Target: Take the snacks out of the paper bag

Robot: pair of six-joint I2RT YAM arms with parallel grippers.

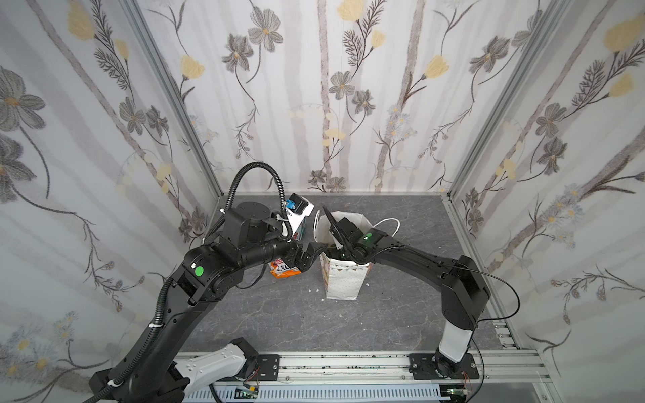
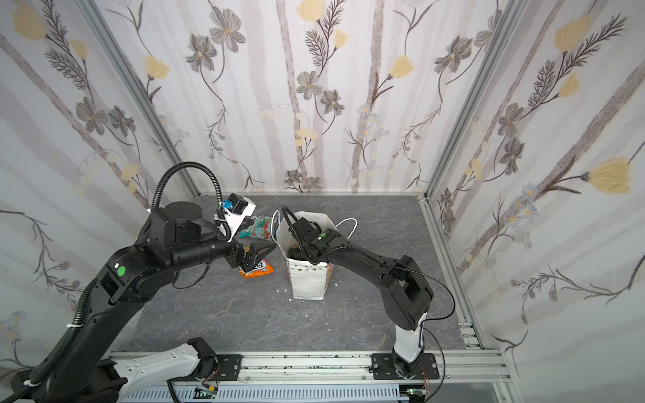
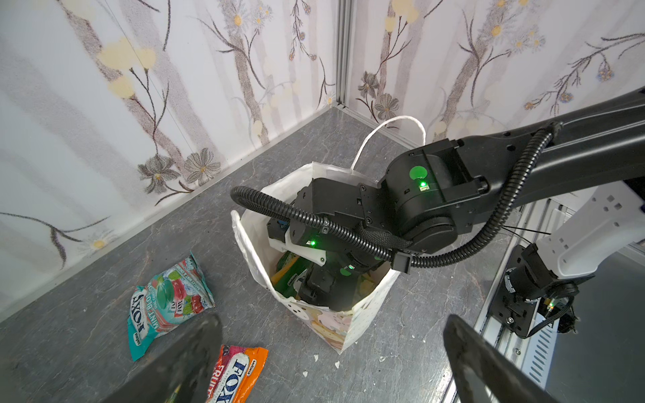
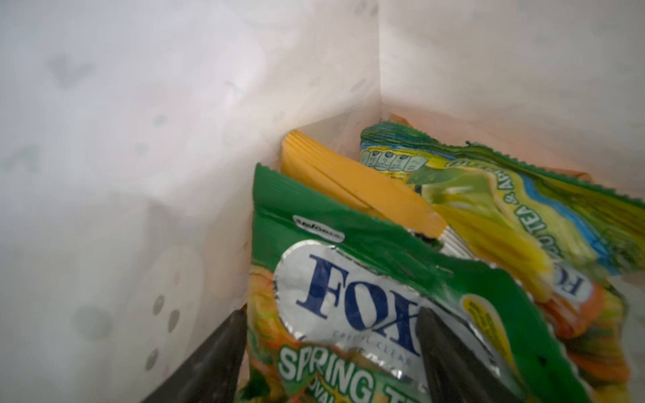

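Observation:
The white paper bag (image 1: pixel 344 278) (image 2: pixel 309 282) stands mid-table with handles up. My right gripper is down inside it, its blurred fingers either side of a green FOX snack packet (image 4: pixel 356 302). Behind that lie a yellow packet (image 4: pixel 349 178) and another green-yellow packet (image 4: pixel 490 201); whether the fingers grip anything is unclear. My left gripper is open above the left of the bag, empty. Below it on the table lie a teal mint packet (image 3: pixel 168 305) and an orange packet (image 3: pixel 238 372).
Patterned walls enclose the grey table (image 2: pixel 376 228) at back and sides. A metal rail (image 1: pixel 342 356) runs along the front edge. The table is clear right of the bag, under the right arm.

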